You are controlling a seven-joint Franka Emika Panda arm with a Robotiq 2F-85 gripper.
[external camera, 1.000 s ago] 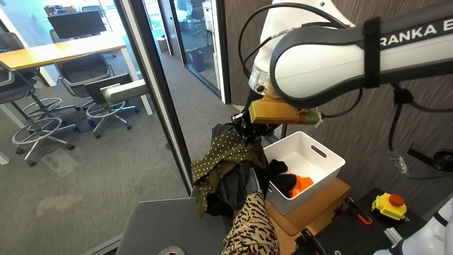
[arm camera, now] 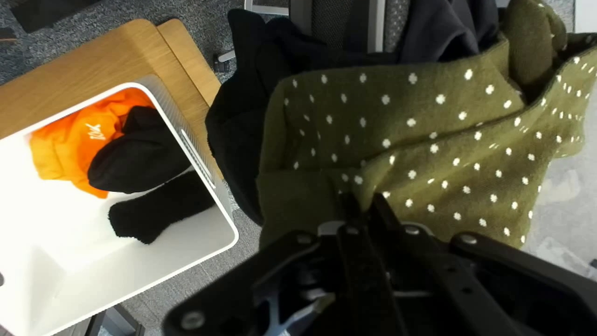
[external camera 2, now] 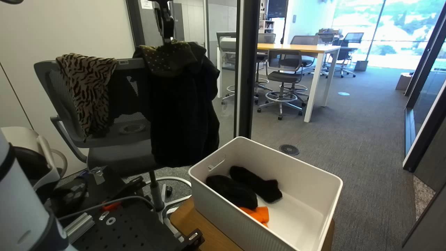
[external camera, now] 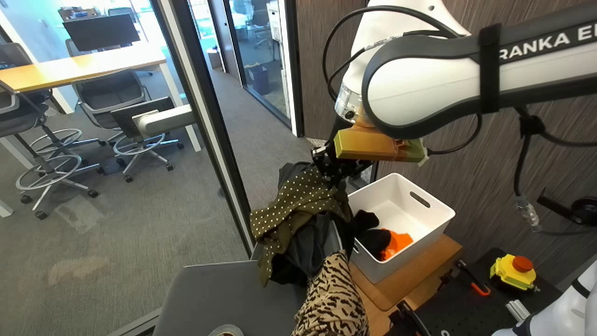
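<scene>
An olive cloth with white dots [arm camera: 425,145] drapes over the chair back on top of black clothing [external camera 2: 184,113]. My gripper is shut on a fold of this cloth, its fingertips partly buried in the fabric. In exterior view 1 the gripper [external camera: 330,171] stands above the cloth's upper end, left of the white bin [external camera: 428,215]. Inside that bin lie an orange cloth [arm camera: 84,143] and black items [arm camera: 142,151]. Exterior view 2 shows the gripper [external camera 2: 168,41] pointing down onto the dotted cloth [external camera 2: 167,58].
An animal-print cloth [external camera 2: 87,88] hangs over the other end of the chair back [external camera 2: 46,79]. The bin rests on a wooden surface [external camera: 392,294]. A glass partition post [external camera: 218,145] rises beside the chair. A yellow box with a red button [external camera: 513,271] sits at the right.
The gripper has shifted slightly right and up in exterior view 1. The dotted cloth's upper part has risen a little with it, while the bin has stayed in place.
</scene>
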